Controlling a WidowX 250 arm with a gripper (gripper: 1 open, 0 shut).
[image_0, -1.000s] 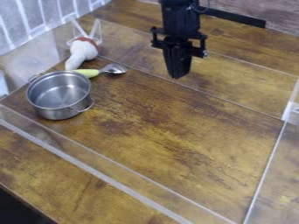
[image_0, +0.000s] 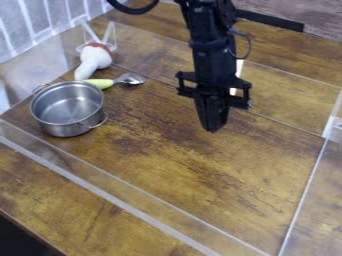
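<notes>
My black gripper (image_0: 214, 108) reaches down from the top of the camera view over the middle-right of the wooden table (image_0: 201, 190), shut, with nothing visible between its fingers. A small pale object (image_0: 238, 68) shows partly behind the arm; the rest of it is hidden. A steel pot (image_0: 67, 109) sits at the left, apart from the gripper.
A white plush toy (image_0: 94, 58) lies at the upper left, with a metal spoon-like utensil (image_0: 128, 79) with a yellow-green handle beside it. Clear panels edge the table. The front and right of the table are clear.
My gripper has moved toward the front of the table, lower in the view, and the pale object behind the arm has come partly into sight. The other things are unmoved.
</notes>
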